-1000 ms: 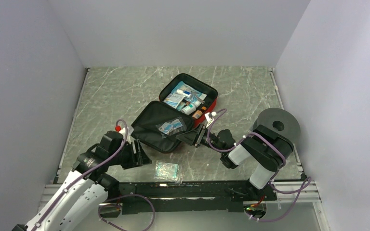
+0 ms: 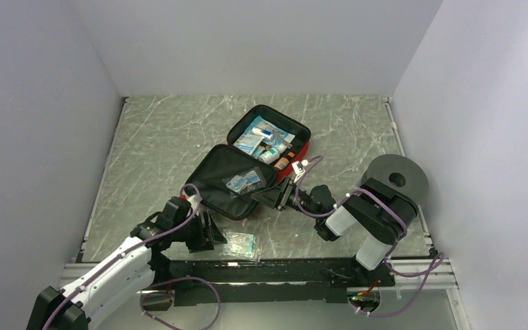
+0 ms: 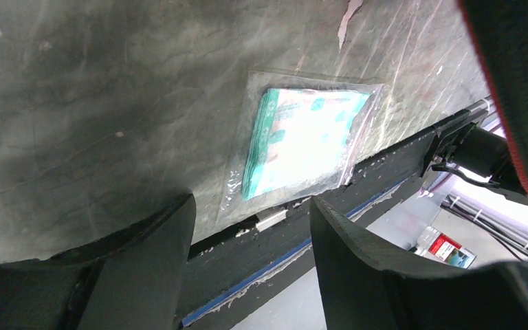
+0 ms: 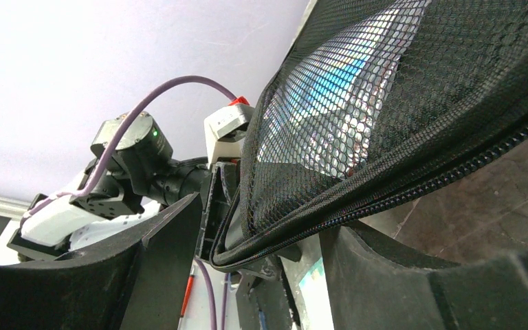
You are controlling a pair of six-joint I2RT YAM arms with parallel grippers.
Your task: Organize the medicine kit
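The medicine kit lies open, its filled tray (image 2: 301, 129) at the back and its black lid (image 2: 210, 172) folded toward the front. Inside the lid's mesh pocket (image 4: 385, 82) is a clear bag (image 2: 245, 181) with blue-and-white packs. A flat clear packet (image 3: 302, 141) with green-and-white contents rests on the table near its front edge. My left gripper is open just beside that packet, nothing between its fingers. My right gripper has its fingers apart, with the pocket's dark zipper edge (image 4: 357, 210) running across between them.
Several tubes and bottles (image 2: 273, 155) and packs sit in the tray. A black rail (image 2: 282, 268) runs along the table's front edge. Bare tabletop (image 2: 155, 137) lies left of the kit, and more is clear at the right.
My left gripper has moved right and a little toward the front, coming up to the packet on the table. The kit and right arm look unmoved in the top view.
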